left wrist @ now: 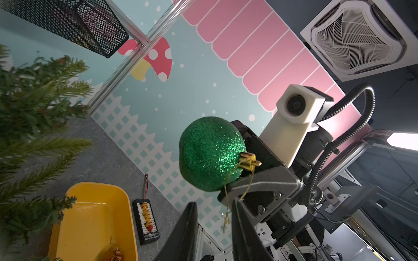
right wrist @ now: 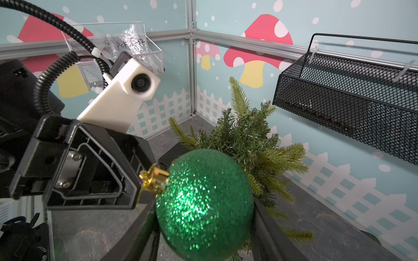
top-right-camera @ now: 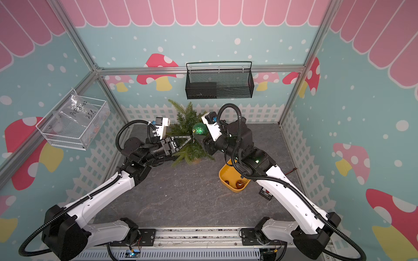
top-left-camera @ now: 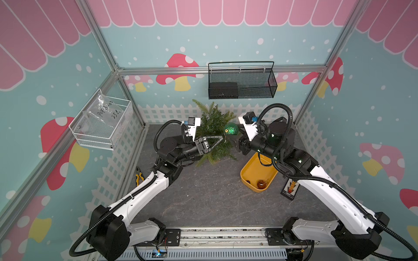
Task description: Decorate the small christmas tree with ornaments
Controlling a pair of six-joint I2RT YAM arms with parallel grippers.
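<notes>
A glittery green ball ornament [top-left-camera: 231, 128] with gold cap and thin gold string is held by my right gripper, shut on it, in front of the small tree [right wrist: 243, 130]. My left gripper is just beside it, part open, its two fingertips just below the hanging string, which dangles in line with the gap between them in the left wrist view. I cannot tell whether the string is between the fingers.
An orange bin [top-left-camera: 257, 165] with ornaments stands at front right of the tree, a narrow black tray [top-left-camera: 289, 189] beside it. Black [top-left-camera: 242, 89] and white [top-left-camera: 100, 130] wire baskets hang on the walls. The front middle of the table is clear.
</notes>
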